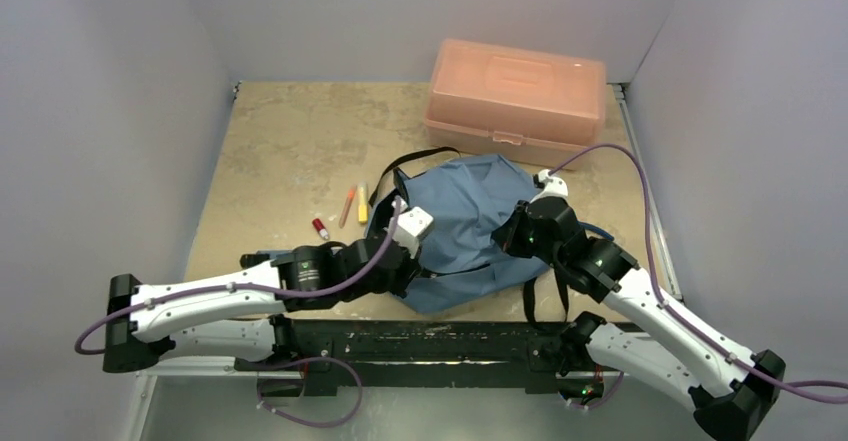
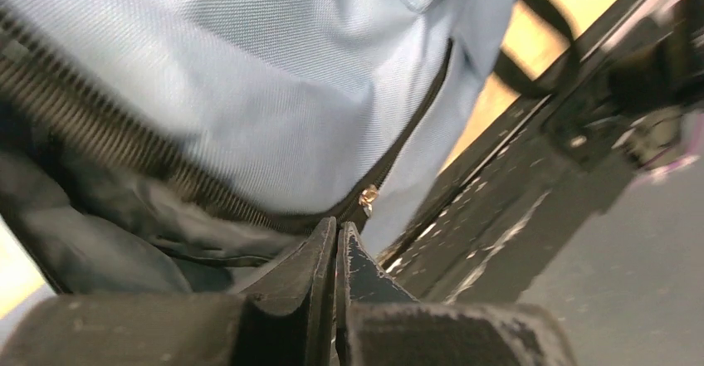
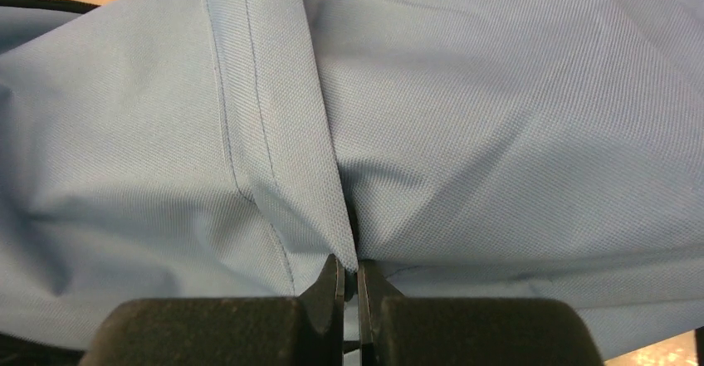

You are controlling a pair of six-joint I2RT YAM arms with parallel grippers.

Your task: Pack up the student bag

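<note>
The blue-grey fabric bag (image 1: 458, 196) lies on the board, its zipper (image 2: 405, 134) running along the near side, with a dark lining (image 2: 149, 225) showing. My left gripper is shut at the zipper by its metal pull (image 2: 369, 196); I see nothing clearly between its fingers. My right gripper is shut at a seam fold on the bag's upper fabric; whether cloth is pinched in it is hard to tell. A red item (image 1: 320, 228), an orange stick (image 1: 347, 206) and a yellow item (image 1: 362, 203) lie left of the bag.
A closed pink plastic box (image 1: 515, 91) stands behind the bag. The board's back left (image 1: 300, 131) is clear. Black straps trail from the bag at back and front right, the latter near the dark front rail (image 1: 440, 341). Walls close in on both sides.
</note>
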